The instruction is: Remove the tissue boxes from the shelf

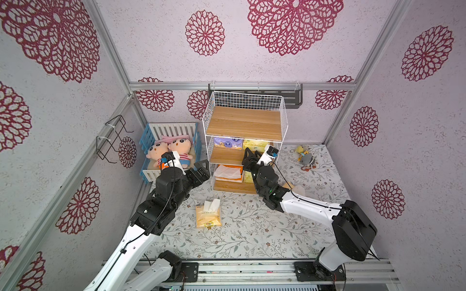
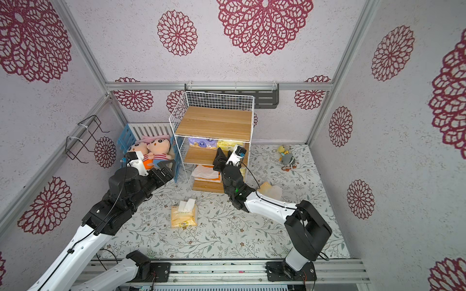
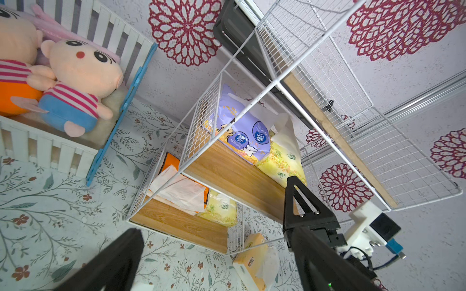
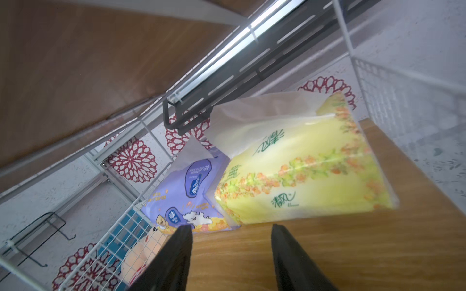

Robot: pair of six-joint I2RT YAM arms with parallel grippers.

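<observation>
Facing my right gripper is a yellow tissue pack point(image 4: 310, 179) on the middle shelf board, with a purple tissue pack point(image 4: 189, 189) to its left. The right gripper is part open at the shelf's front, nothing between its fingers. On the bottom board lie an orange-and-white tissue pack point(image 3: 180, 189) and another yellow pack point(image 3: 218, 208). One tissue pack point(image 1: 208, 216) rests on the tabletop before the shelf point(image 1: 245, 123), and a yellowish one point(image 3: 250, 262) lies right of it. My left gripper point(image 1: 201, 173) stands open and empty, left of the shelf.
A blue-and-white crib point(image 1: 170, 127) with two dolls stands left of the shelf. A duck toy point(image 1: 305, 159) sits at the right. The shelf's wire sides and upper board bound the space around the right gripper. The tabletop's front is mostly clear.
</observation>
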